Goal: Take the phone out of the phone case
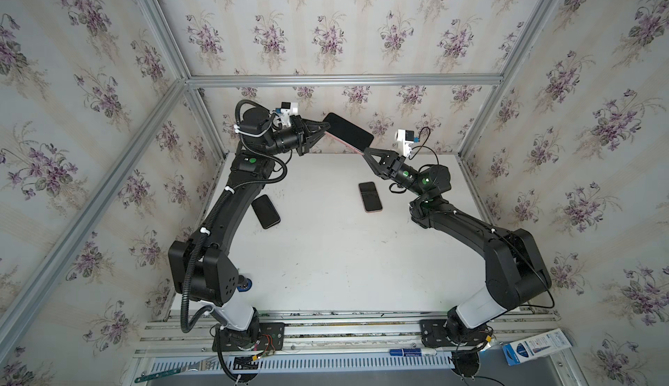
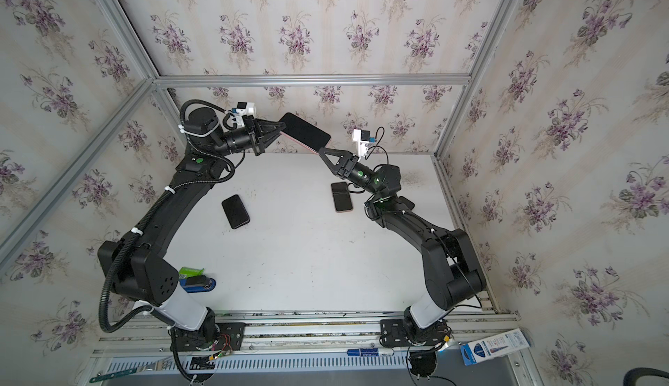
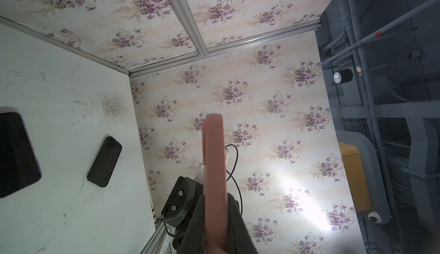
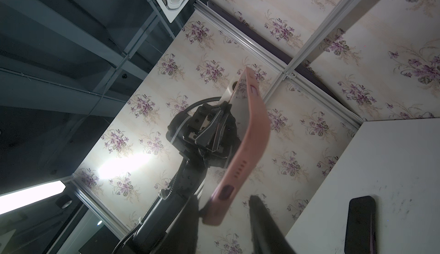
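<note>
The phone in its pink case is held up tilted in the air, black face showing in the top views. My left gripper is shut on one end of it. At the other end my right gripper stands part open. In the right wrist view its blurred fingertips straddle the lower corner of the pink case; whether they touch it is unclear.
Below, on the white table, one phone lies at the left and another at the middle back. Blue objects sit at the front left. The front middle is clear.
</note>
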